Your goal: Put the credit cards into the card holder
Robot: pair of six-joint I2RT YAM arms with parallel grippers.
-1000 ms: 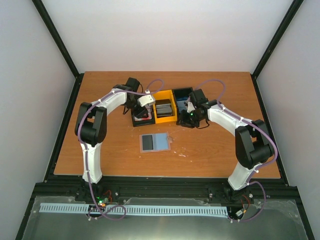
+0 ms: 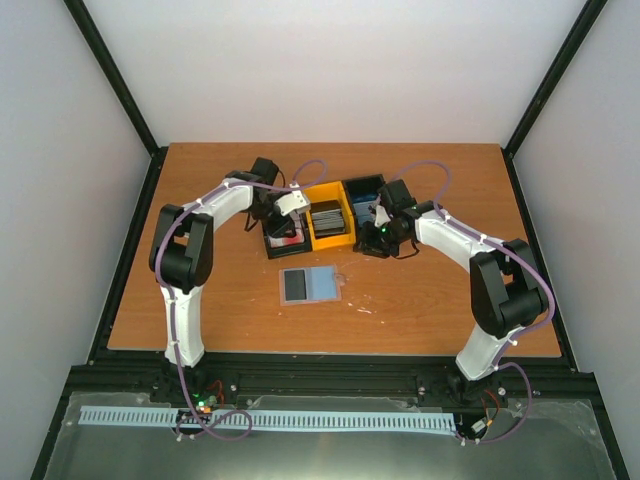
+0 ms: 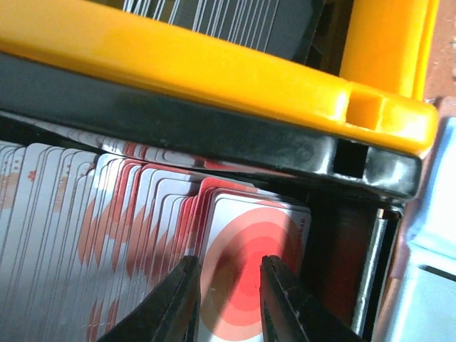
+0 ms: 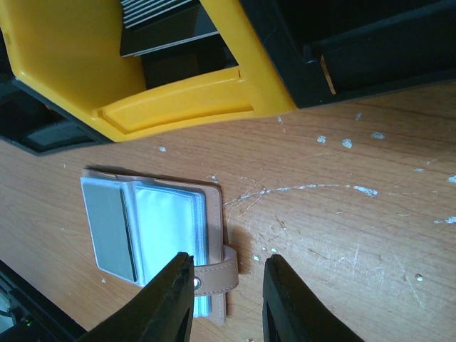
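Note:
In the left wrist view my left gripper is over a black bin packed with upright credit cards, their faces grey-white and red. Its fingers stand apart on either side of the front card, which bears a red circle; no grip on it shows. The card holder lies open on the table, with clear sleeves, a grey card in the left one, and a pinkish-brown strap. My right gripper is open above the holder's strap side, nothing between its fingers.
A yellow bin with dark cards stands in the middle, between the left black bin and another black bin holding blue-grey cards. Bare table surrounds the holder, with pale scuffs to its right.
More of the card in the left black bin shows under my left gripper, which has shifted very slightly. The right arm and holder look unmoved, but the bins have shifted slightly.

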